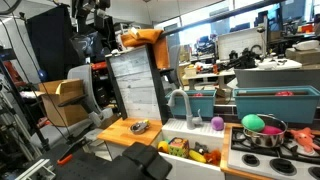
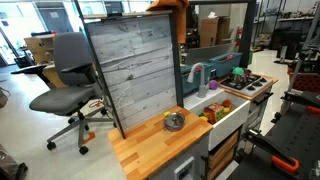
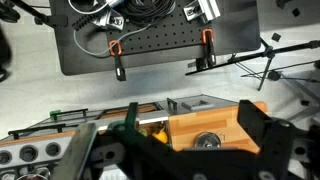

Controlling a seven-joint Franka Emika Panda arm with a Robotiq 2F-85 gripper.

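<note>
My gripper is open in the wrist view, its dark fingers spread wide with nothing visible between them. It is high above the toy kitchen, well clear of everything on the counter. A round metal bowl [image 1: 139, 127] sits on the wooden countertop [image 2: 150, 147], with something small and yellowish in it in exterior view 2. The white sink [image 1: 172, 166] holds several colourful toy pieces [image 1: 202, 154]. On the stove [image 1: 283, 166], a metal pot [image 1: 265, 136] contains a green ball [image 1: 253, 122] and a pinkish one [image 1: 272, 130].
A tall grey wood panel [image 2: 134, 77] rises behind the counter, with orange cloth [image 1: 142, 37] on top. Beside the sink are a faucet [image 1: 181, 105] and a purple object [image 1: 217, 123]. An office chair [image 2: 72, 85] stands behind. Cables lie on a black table [image 3: 165, 40].
</note>
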